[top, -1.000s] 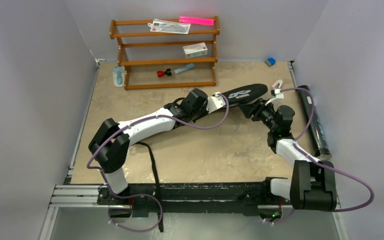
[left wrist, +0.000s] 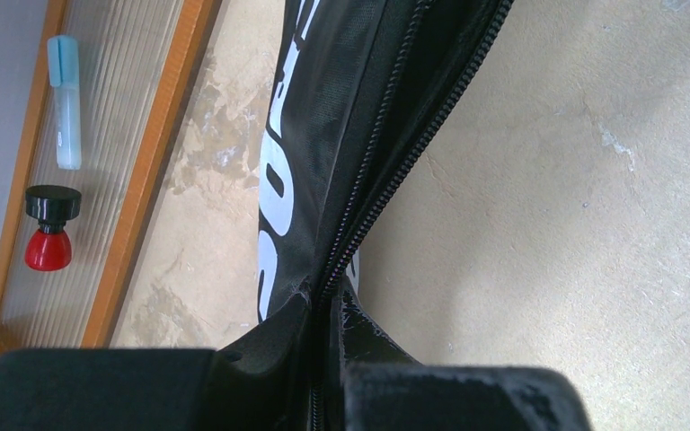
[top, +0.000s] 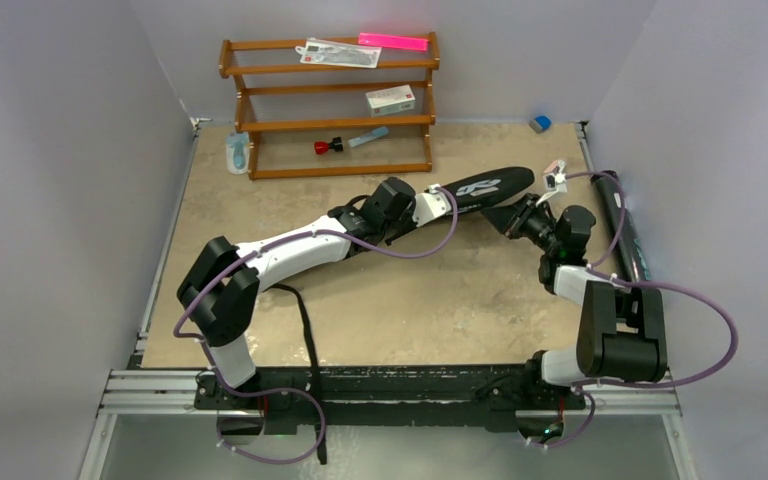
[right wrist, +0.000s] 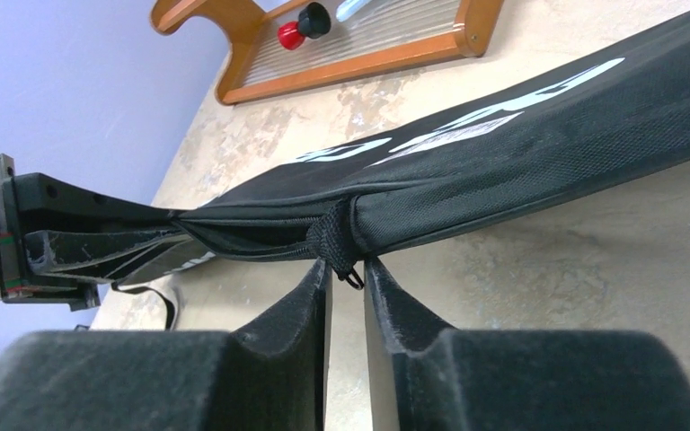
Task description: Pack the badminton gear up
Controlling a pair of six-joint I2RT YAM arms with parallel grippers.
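Observation:
The long black racket bag (top: 495, 187) with white lettering lies across the middle of the table, its zipper (left wrist: 373, 189) partly undone. My left gripper is shut on the bag's edge beside the zipper opening; the right wrist view also shows this left gripper pinching the fabric. At the zipper's end, a small dark pull loop (right wrist: 352, 279) hangs from a folded tab (right wrist: 334, 238). My right gripper is at this loop, its fingers a narrow gap apart with the loop's tip between them. Whether they touch it is hard to tell.
A wooden rack (top: 340, 125) with several small items stands at the back. A dark tube (top: 628, 230) lies along the right wall. A blue block (top: 540, 124) sits at the back right. A black strap (top: 305, 330) trails over the front edge. The front middle is clear.
The right arm's elbow has shifted slightly toward the back, and its wrist slightly right, while its gripper stays by the bag. The left arm and the bag look unmoved.

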